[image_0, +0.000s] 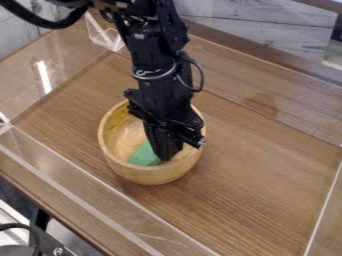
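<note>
A light wooden bowl (127, 165) sits on the wooden table, with a green object (143, 154) inside it toward the left. The black gripper (167, 142) reaches down into the bowl from above, just right of the green object. Its fingertips are dark and partly hidden against the bowl, so I cannot see clearly whether anything is between them.
The wooden table (254, 190) is clear to the right of the bowl and at the back. Raised edges run along the left and right sides. A cable lies at the lower left, and a pale tiled wall stands behind.
</note>
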